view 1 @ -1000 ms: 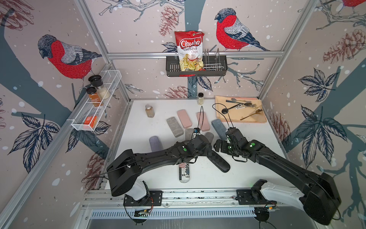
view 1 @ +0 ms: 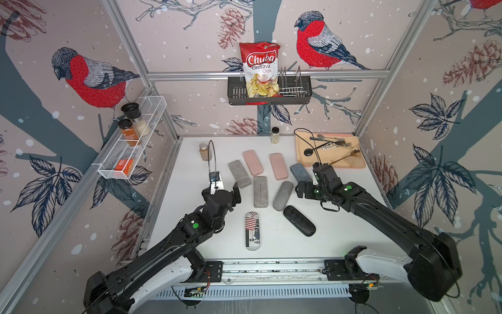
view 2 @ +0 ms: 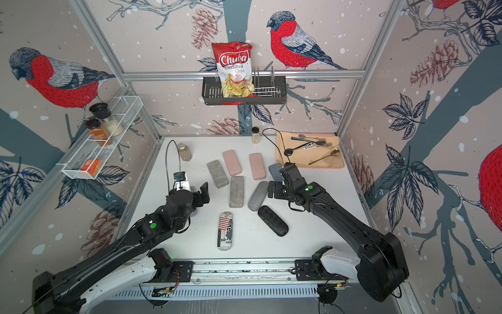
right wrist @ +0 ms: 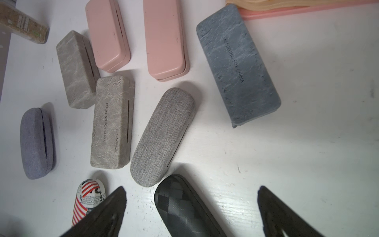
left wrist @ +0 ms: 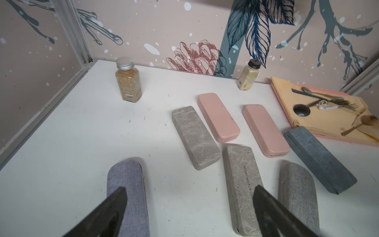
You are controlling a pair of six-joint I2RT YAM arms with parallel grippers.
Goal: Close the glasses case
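Several glasses cases lie on the white table, and those whose seams show have their lids down. A black case (right wrist: 179,205) is nearest my right gripper, which stands open above the table with nothing between its fingers. Close by lie a grey fabric case (right wrist: 163,136) and a blue-grey one (right wrist: 238,65). My left gripper hangs open and empty over a purple-grey case (left wrist: 128,193), largely hidden by the left arm in the top left view. Two stone-grey cases (left wrist: 242,185), two pink ones (left wrist: 219,117) and a printed case (view 1: 252,230) complete the group.
A cutting board (view 1: 334,157) with cutlery lies at the back right. Two spice jars (left wrist: 128,81) stand near the rear. A wire shelf (view 1: 135,137) hangs on the left wall. Table space at the right front is free.
My left arm has swung left, away from the grey and black cases, uncovering them and covering the purple-grey one. The right gripper has shifted slightly. The cases appear to stay put.
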